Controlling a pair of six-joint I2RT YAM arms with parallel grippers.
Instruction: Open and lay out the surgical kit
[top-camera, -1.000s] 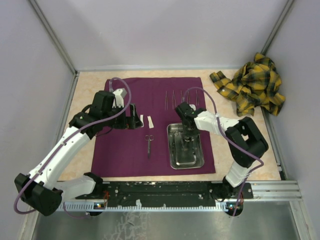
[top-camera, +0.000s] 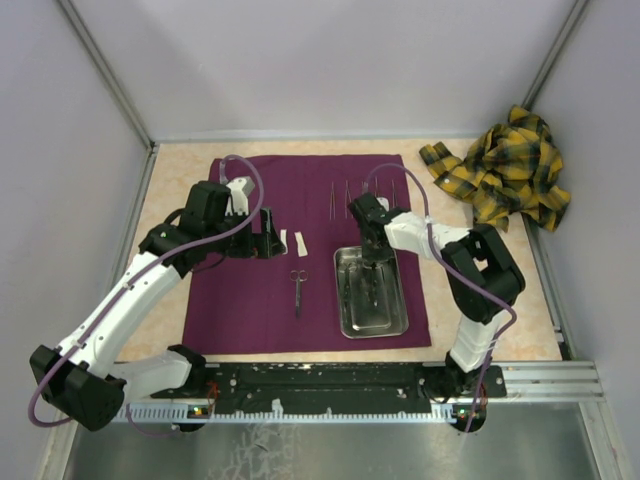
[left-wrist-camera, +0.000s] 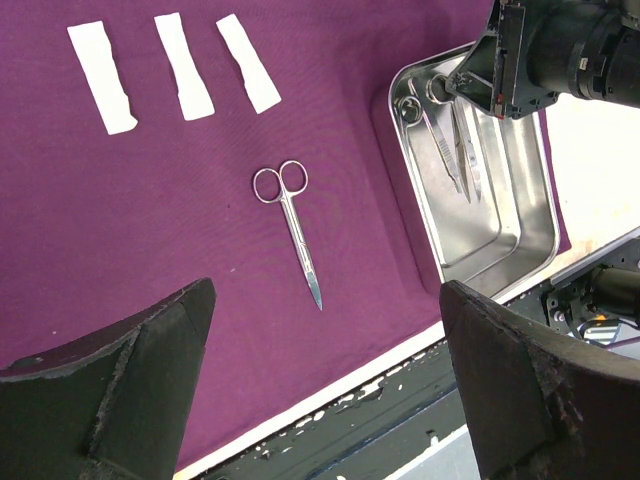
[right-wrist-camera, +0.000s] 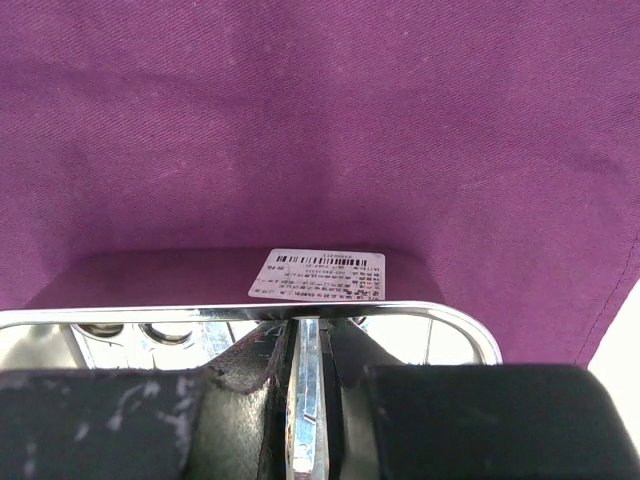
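The steel instrument tray (top-camera: 350, 325) sits on the purple cloth (top-camera: 230, 310), holding several instruments (left-wrist-camera: 444, 150). My right gripper is down at the tray's back rim, a bright metal piece between its fingers; whether it grips it is unclear. Scissors (left-wrist-camera: 295, 230) lie left of the tray, with white strips (left-wrist-camera: 250, 65) behind them. Several slender instruments (top-camera: 332, 200) lie in a row at the cloth's back. My left gripper hangs open over the cloth's left side, nothing between its fingers.
A yellow plaid cloth (top-camera: 510, 160) is heaped at the back right. The purple cloth's left and front-left areas are clear. A white label (right-wrist-camera: 316, 274) shows behind the tray rim.
My right arm has shifted slightly over the back of the tray. The left arm and the laid-out items have not moved.
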